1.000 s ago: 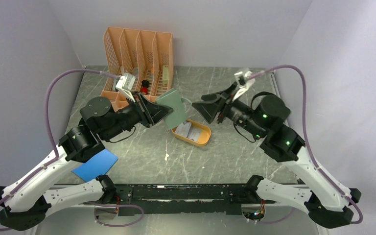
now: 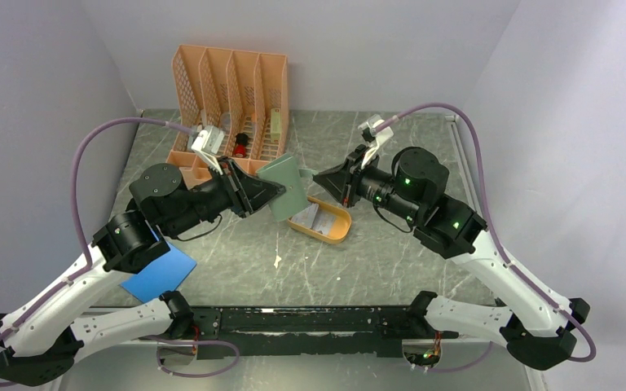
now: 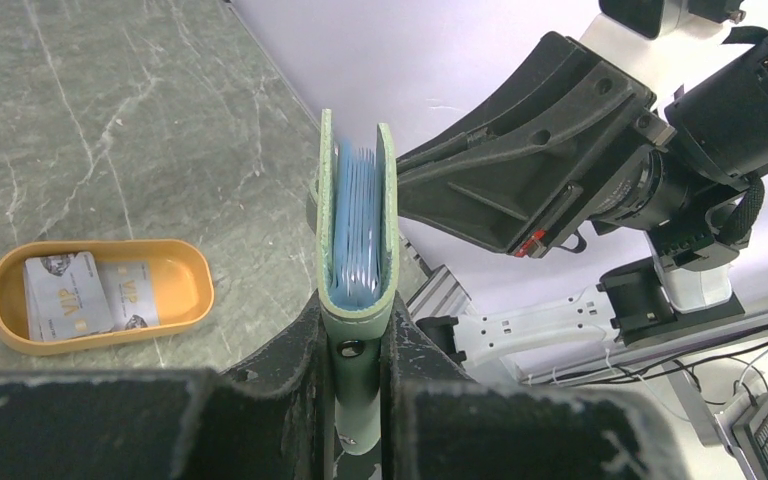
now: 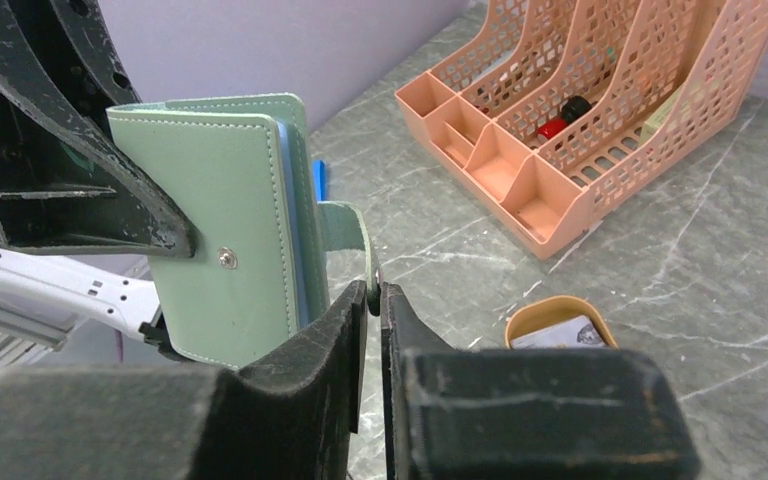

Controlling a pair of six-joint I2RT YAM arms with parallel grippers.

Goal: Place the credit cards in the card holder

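Observation:
Pale green, the card holder (image 2: 287, 186) hangs upright above the table, with my left gripper (image 2: 280, 191) shut on it. Blue-edged clear sleeves (image 3: 357, 220) show between its covers in the left wrist view. Its flexible strap (image 4: 343, 226) sticks out towards my right gripper, whose fingers are around the strap's end. Below the holder, silver-white VIP cards (image 3: 67, 295) lie in a shallow orange tray (image 3: 200, 285). The right gripper hides part of the tray in the right wrist view.
A tall peach rack (image 2: 258, 77) with several slots stands at the back left, with a red and black object (image 2: 240, 147) inside. A blue sheet (image 2: 160, 273) lies at the front left, under the left arm. The right part of the table is free.
My right gripper has moved left to the strap, and its fingers have closed from wide apart to nearly shut around the strap's end. The left gripper and the card holder have hardly moved.

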